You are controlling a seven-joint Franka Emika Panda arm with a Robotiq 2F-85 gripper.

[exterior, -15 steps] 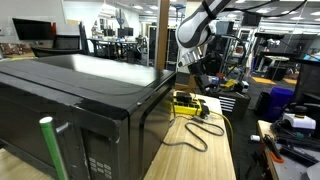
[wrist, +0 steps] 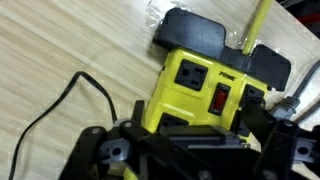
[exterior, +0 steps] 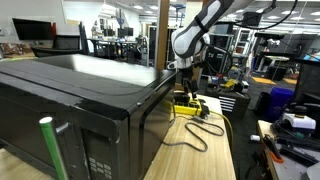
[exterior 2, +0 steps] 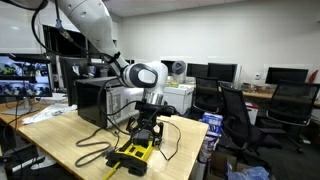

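Note:
A yellow and black power strip (wrist: 205, 95) lies on the wooden table, with black sockets and a red switch (wrist: 220, 98) on its face. My open gripper shows at the bottom of the wrist view, over the near part of the strip and hiding some of it. Nothing appears held between its fingers. From the side, the gripper (exterior 2: 150, 132) is above the strip (exterior 2: 134, 152), close to it; whether they touch I cannot tell.
A large black box-shaped appliance (exterior: 120, 120) takes up the table's left side. A dark cable (exterior: 205, 128) curls over the table near the strip, and a yellow cord (wrist: 257, 25) leaves its end. Bare wood (exterior: 180, 165) shows at the front.
The arm has shifted slightly left in exterior view 1, and the gripper has come lower, nearer the power strip. The strip and appliance have not visibly moved.

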